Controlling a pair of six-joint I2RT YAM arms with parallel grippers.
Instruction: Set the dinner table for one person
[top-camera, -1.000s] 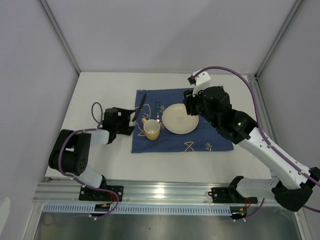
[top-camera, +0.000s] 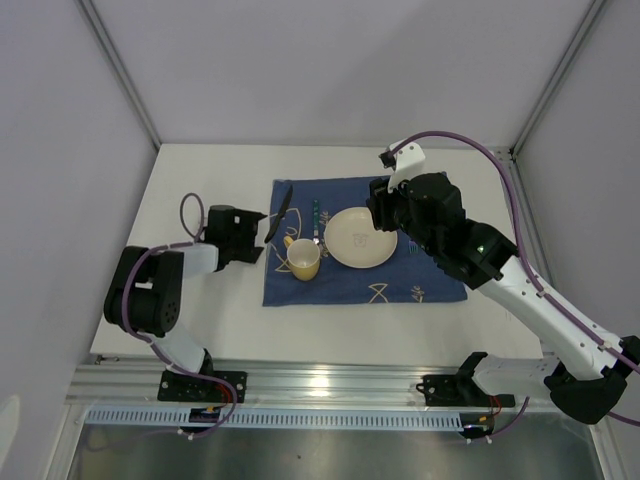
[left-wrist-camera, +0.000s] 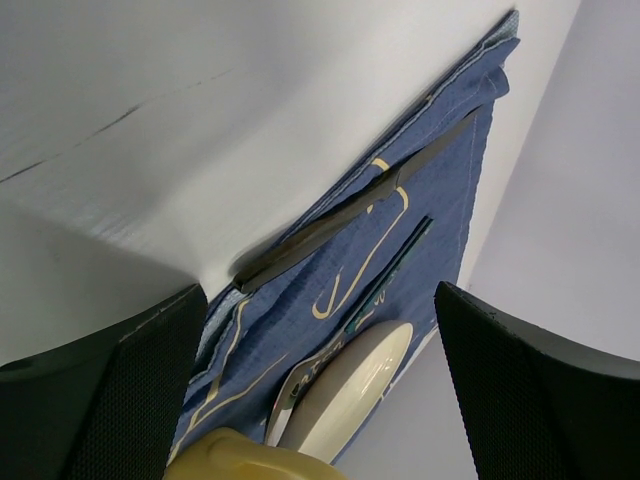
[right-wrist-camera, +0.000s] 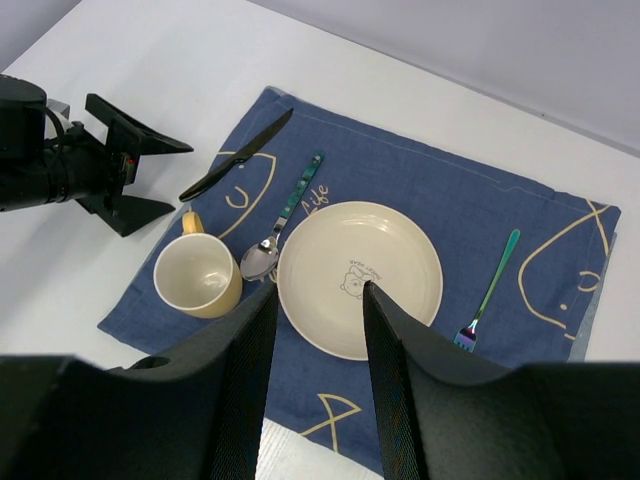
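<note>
A blue placemat (top-camera: 352, 294) holds a cream plate (top-camera: 362, 237), a cream mug (top-camera: 303, 258) with yellow handle, a green-handled spoon (right-wrist-camera: 300, 190) left of the plate, a green fork (right-wrist-camera: 491, 285) right of it, and a black knife (right-wrist-camera: 238, 157) along the left edge. My left gripper (top-camera: 260, 235) is open just left of the knife, low over the table, with nothing between its fingers. My right gripper (top-camera: 383, 203) hangs above the plate's upper right; its fingertips (right-wrist-camera: 373, 300) look close together, with nothing visible held.
Bare white table (top-camera: 180, 180) surrounds the mat, with most free room at the left and front. Walls enclose the back and sides.
My left gripper has drawn slightly leftward, away from the knife. The right arm has barely moved, and the items on the mat look unchanged.
</note>
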